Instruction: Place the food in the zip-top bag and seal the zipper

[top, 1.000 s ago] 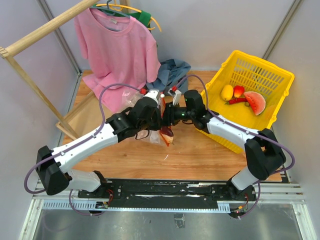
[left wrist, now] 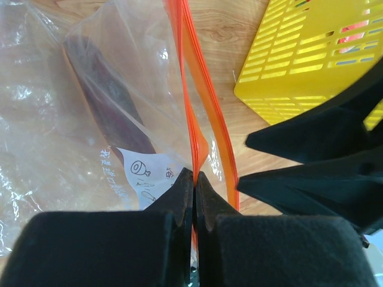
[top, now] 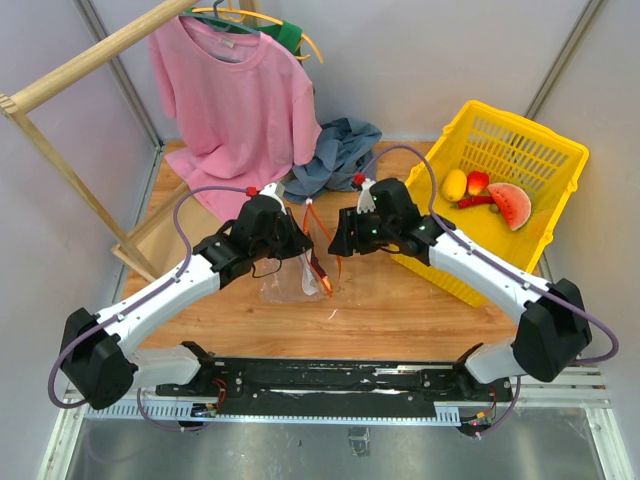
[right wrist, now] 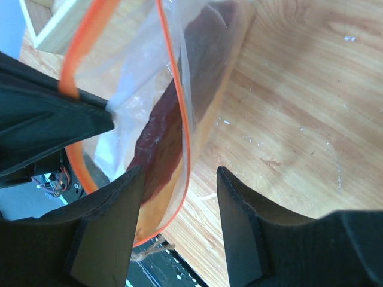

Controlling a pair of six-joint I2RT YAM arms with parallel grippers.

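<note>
A clear zip top bag (top: 285,285) with an orange zipper rim (left wrist: 209,98) stands at the table's middle, its mouth parted. Inside lies a long dark red piece of food (right wrist: 161,128) with a pale orange underside, beside a white printed slip (left wrist: 146,173). My left gripper is shut on one side of the orange rim. Across the mouth, my right gripper is open. The rim's other side runs close to its left finger (right wrist: 128,191), and there is empty space before the other finger.
At the right stands a yellow basket (top: 555,155) holding a lemon (top: 453,185), a watermelon slice (top: 511,205) and other pieces. A pink shirt (top: 235,100) hangs at the back left, near crumpled blue cloth (top: 340,155). Bare table (top: 400,320) lies in front.
My left gripper has moved left and the right arm has shifted slightly. The bag's mouth has widened between them, and the food has gone from hanging near its opening to lying deeper inside.
</note>
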